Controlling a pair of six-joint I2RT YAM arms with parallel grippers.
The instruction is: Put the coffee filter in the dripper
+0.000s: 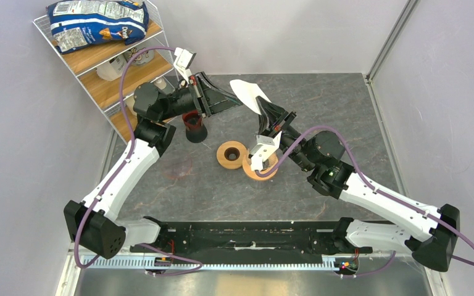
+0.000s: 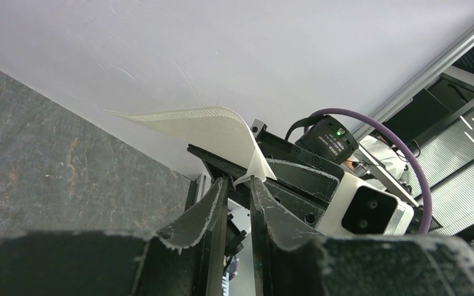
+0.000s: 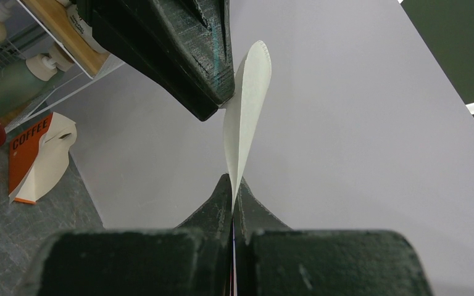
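A white paper filter [image 1: 248, 92] is held up between the two arms, pinched in my right gripper [image 1: 261, 102], which is shut on it, as the right wrist view [image 3: 233, 185] also shows. My left gripper is at the filter's near edge; its fingertips touch or nearly touch the paper, and whether they grip it cannot be told. Below the arms stand two wooden rings [image 1: 224, 161], the right one partly hidden by my right gripper's housing; which is the dripper cannot be told.
A dark container with a red top [image 1: 195, 132] stands left of the rings. An orange coffee packet [image 3: 28, 154] lies near the shelf [image 1: 108, 89]. The counter is clear at the back right and at the front.
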